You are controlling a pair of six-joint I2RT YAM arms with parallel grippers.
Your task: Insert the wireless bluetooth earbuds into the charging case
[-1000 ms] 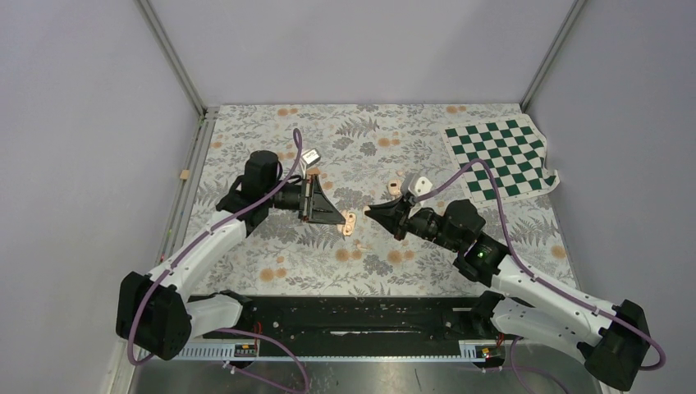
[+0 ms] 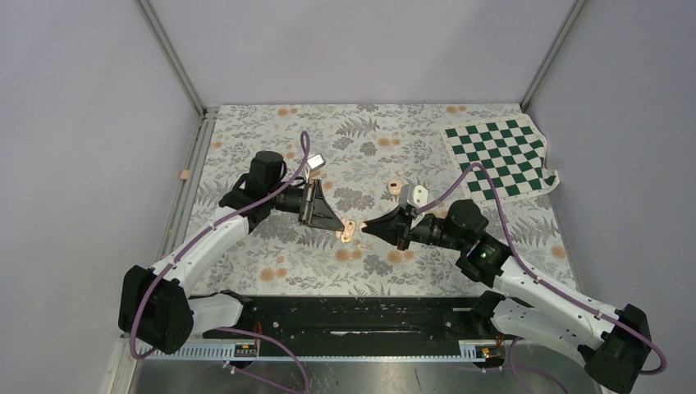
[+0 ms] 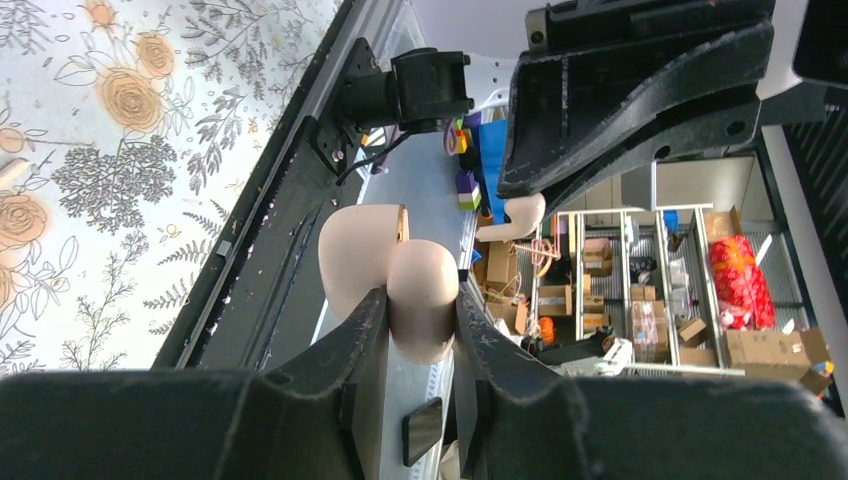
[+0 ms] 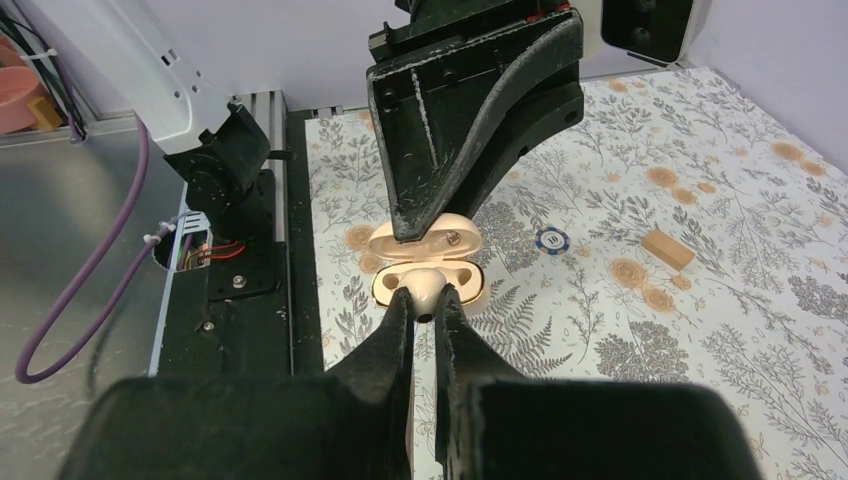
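In the left wrist view, the open pale-pink charging case [image 3: 424,285] is pinched between the fingers of my left gripper. Seen from the right wrist, its lid [image 4: 452,240] is raised and the body's two recesses [image 4: 464,275] face my right gripper. Shut on one pale earbud [image 4: 424,284], my right gripper holds it in front of the case. From above, a small gap separates the earbud [image 2: 364,227] from the case [image 2: 348,231]. The earbud's stem [image 3: 508,231] points toward the case side.
A small beige object [image 2: 394,187] lies on the patterned cloth beyond the right gripper. There is a blue chip [image 4: 551,240] and a tan block [image 4: 667,250] under the left arm. At the back right lies a green checkered board [image 2: 501,156]. Much of the cloth is free.
My right gripper with the earbud has moved toward the table's front edge and slightly left, level with the case. The left gripper and case have shifted only slightly.
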